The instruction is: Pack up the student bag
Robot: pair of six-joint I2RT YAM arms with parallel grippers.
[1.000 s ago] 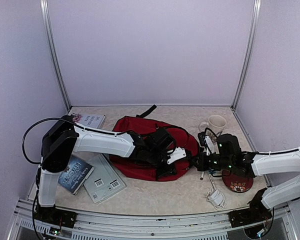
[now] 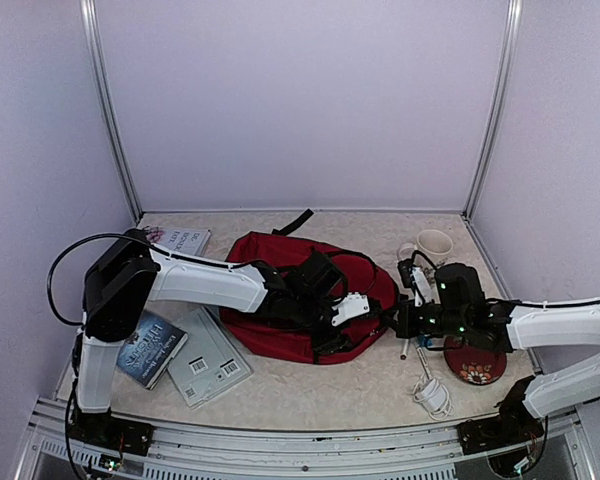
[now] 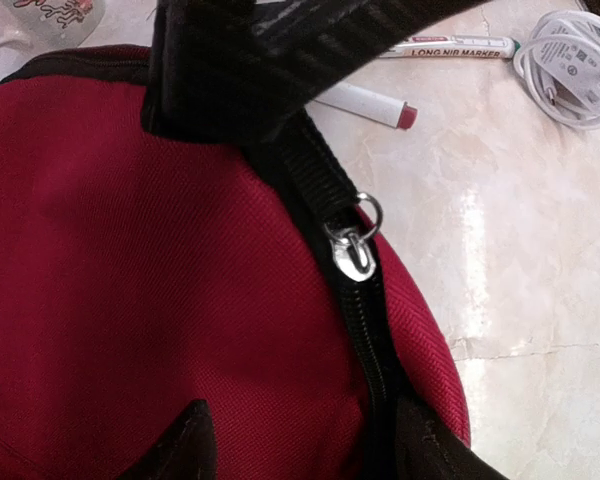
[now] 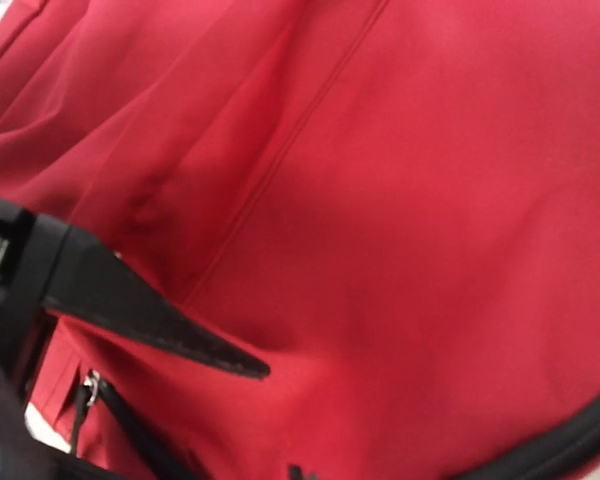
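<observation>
The red bag lies in the middle of the table, partly covered by my left arm. My left gripper hangs over its front right part. In the left wrist view its fingers stand apart above red cloth and the black zipper edge, gripping nothing visible. A metal zipper pull shows farther along that edge. At the bag's right end is my right gripper; only its tips peek into the right wrist view, shut, and whether cloth is between them is hidden. A left gripper finger crosses that view.
Left of the bag lie a blue book, a flat grey item and a white book. On the right are a mug, a white charger, a dark red round item and a marker.
The right arm has barely moved.
</observation>
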